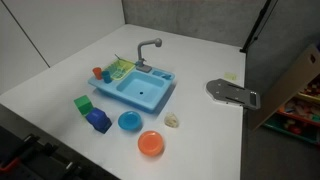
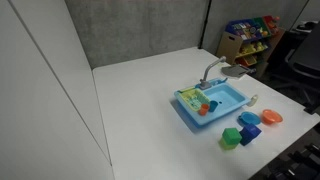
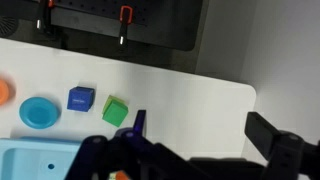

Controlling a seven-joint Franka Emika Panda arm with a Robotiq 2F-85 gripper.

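My gripper is open in the wrist view, its dark fingers wide apart with white tabletop and floor showing between them. A green block lies just left of the left finger, with a blue block beyond it. The blue toy sink stands mid-table with a grey faucet behind it. At its left end are an orange cup and a teal cup. In front of the sink are a blue dish and an orange dish.
A small cream object lies right of the blue dish. Farther right is a grey, flat item. A shelf with colourful bins stands beyond the table. White tabletop is bare left of the sink.
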